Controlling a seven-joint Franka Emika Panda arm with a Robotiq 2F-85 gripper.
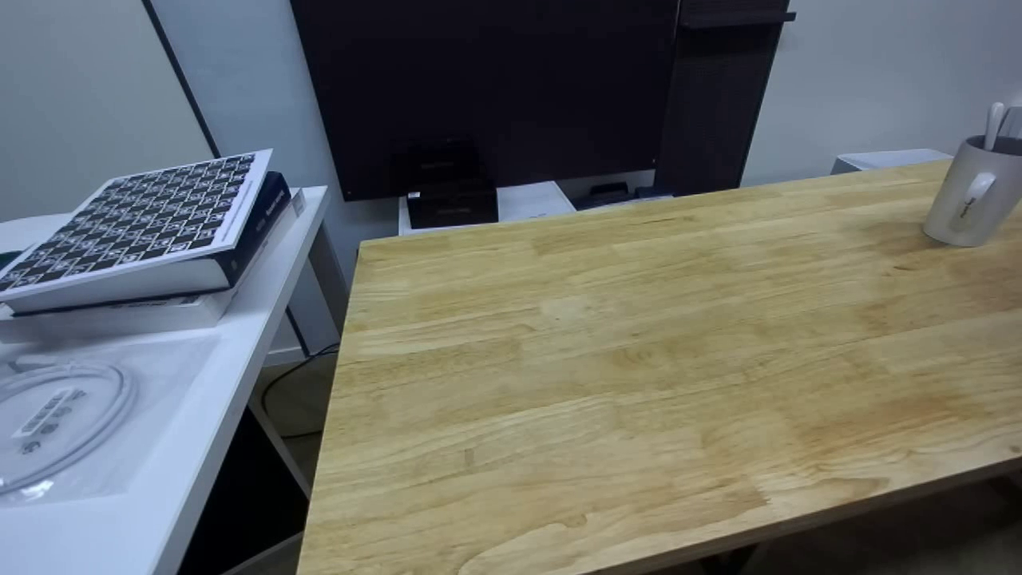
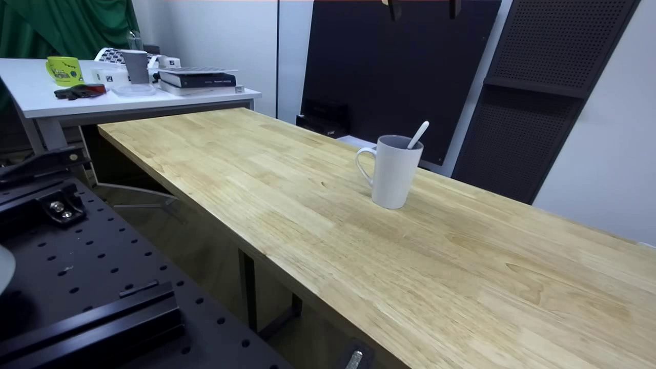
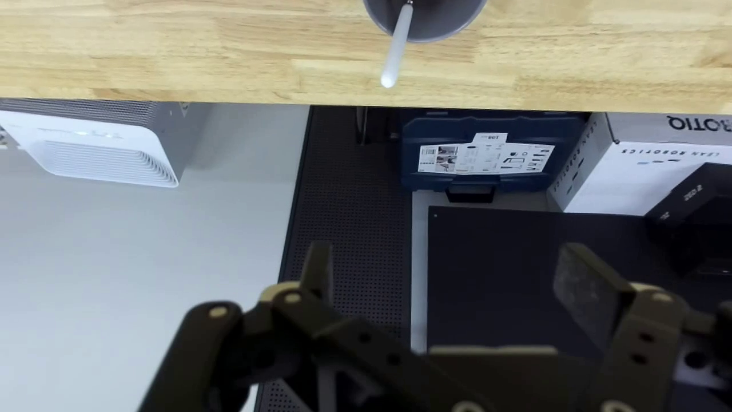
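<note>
A white mug with a grey inside stands upright on the wooden table, its handle toward the left in the second exterior view. From its rim leans the white handle of a spoon. The first exterior view has the mug at its right edge. Looking down, the wrist view catches part of the mug and the spoon at the top. My gripper is open, its fingers wide apart with nothing between them. High in the second exterior view, only the dark fingertips show, above the table.
Apart from the mug, the tabletop is bare. A white side table carries books and a bagged cable. Beyond the table's far edge, boxes and a dark panel appear in the wrist view.
</note>
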